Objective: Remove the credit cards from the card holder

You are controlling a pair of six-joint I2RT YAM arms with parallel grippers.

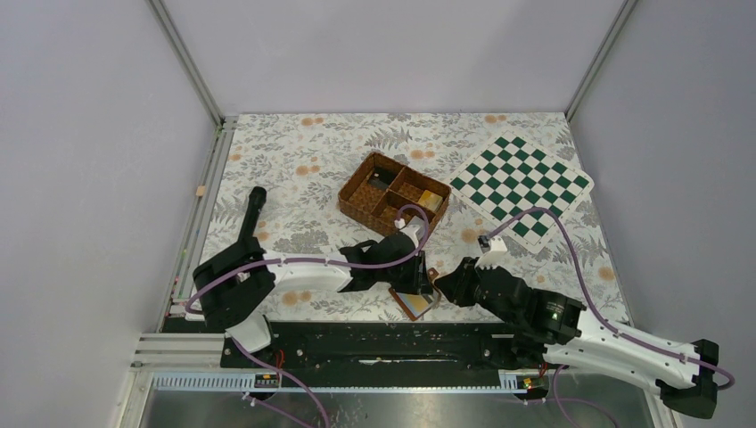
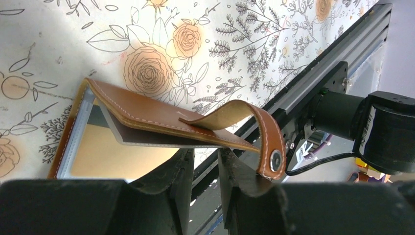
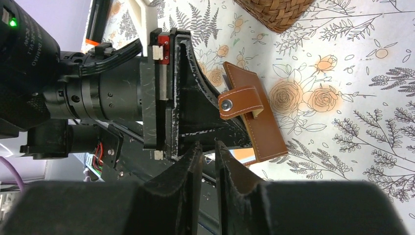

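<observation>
The brown leather card holder lies near the table's front edge, its cover raised at an angle. Its snap strap hangs loose. Inside, a tan card rests in a clear-edged sleeve. My left gripper is at the cover's lower edge, inside the fold. Its fingers stand slightly apart with background visible between them; their tips are partly hidden by the cover, so any hold is unclear. To the holder's right, my right gripper is part open, with nothing seen between its fingers, close to the left fingers.
Behind the holder stands a divided wicker basket containing a yellow item and a dark item. A green-and-white checkerboard lies at the right. At the left is a black cylinder. The left-middle tabletop is clear.
</observation>
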